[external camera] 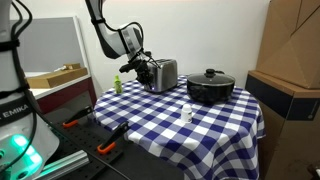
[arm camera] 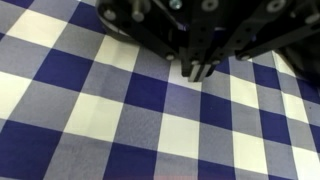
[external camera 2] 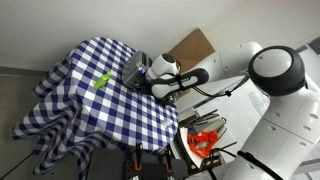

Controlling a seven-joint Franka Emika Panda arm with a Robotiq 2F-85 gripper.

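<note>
In the wrist view my gripper is shut, its dark fingertips together above the blue-and-white checked cloth (arm camera: 130,120). Nothing shows between them. Seen from exterior view 1, the gripper (external camera: 144,82) is low at the far side of the table, just in front of a silver toaster (external camera: 163,73). How near its tips are to the cloth or the toaster is hard to judge. A yellow-green bottle (external camera: 117,84) stands to the left of the gripper, apart from it.
A black lidded pot (external camera: 210,88) is to the right of the toaster. Nearer the front sits a small white bottle. Cardboard boxes (external camera: 285,95) rise beyond the table's right side. Much of the cloth's middle is bare.
</note>
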